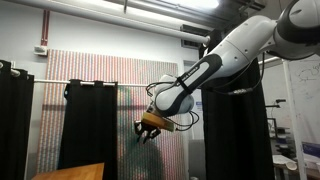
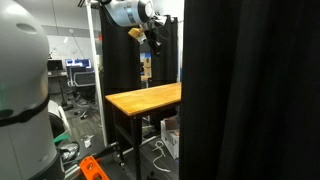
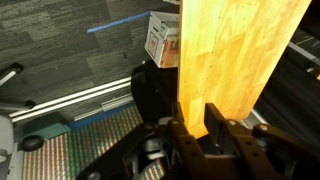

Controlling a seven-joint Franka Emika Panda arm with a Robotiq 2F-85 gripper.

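Note:
My gripper (image 1: pixel 147 138) hangs high in the air, clear of the wooden table (image 1: pixel 85 173), whose top just shows at the bottom of exterior view 1. Exterior view 2 has the gripper (image 2: pixel 156 43) well above the bare wooden tabletop (image 2: pixel 145 98). Dark fingers fill the lower middle of the wrist view, and the tabletop (image 3: pixel 245 50) spreads beyond them. The fingers look part open. Nothing can be made out between them.
Black curtains (image 1: pixel 88 125) hang around the workspace, and one (image 2: pixel 245 90) blocks the right of exterior view 2. A box (image 3: pixel 162 40) sits on the floor beside the table. No objects show on the visible tabletop.

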